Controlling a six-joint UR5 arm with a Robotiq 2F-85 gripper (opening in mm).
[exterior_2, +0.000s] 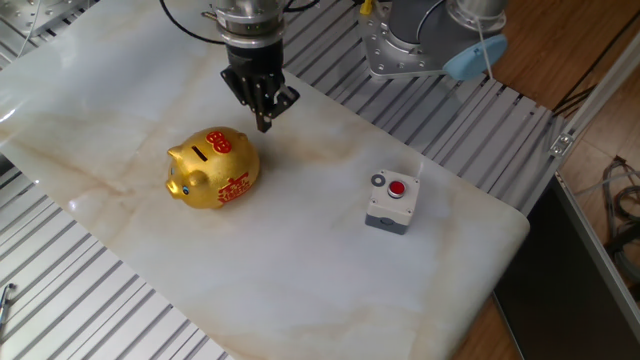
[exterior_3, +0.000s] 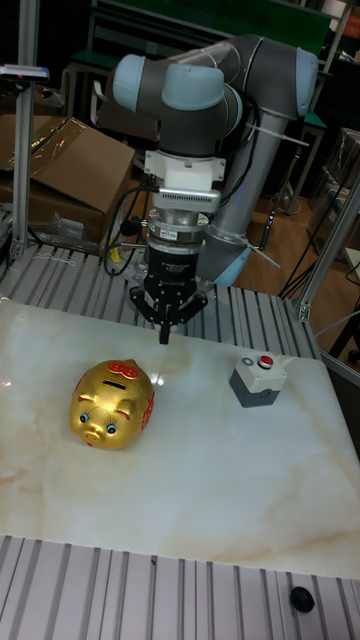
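A golden piggy bank (exterior_2: 212, 168) with red markings and a dark coin slot stands upright on the marble-patterned sheet. My black gripper (exterior_2: 264, 122) hangs above the sheet, behind the piggy bank and clear of it. Its fingers look shut, pointing down, and nothing shows between them. From the front, the piggy bank (exterior_3: 111, 403) faces the camera, and the gripper (exterior_3: 164, 335) is up and to its right. A white and grey box with a red button (exterior_2: 397, 189) sits well apart from both.
Slatted metal tabletop (exterior_2: 455, 115) borders the marble sheet (exterior_2: 310, 270), which is bare around the button box and along its front. At the front right lies a small black round object (exterior_3: 302, 598). Behind the table is a cardboard box (exterior_3: 80, 171).
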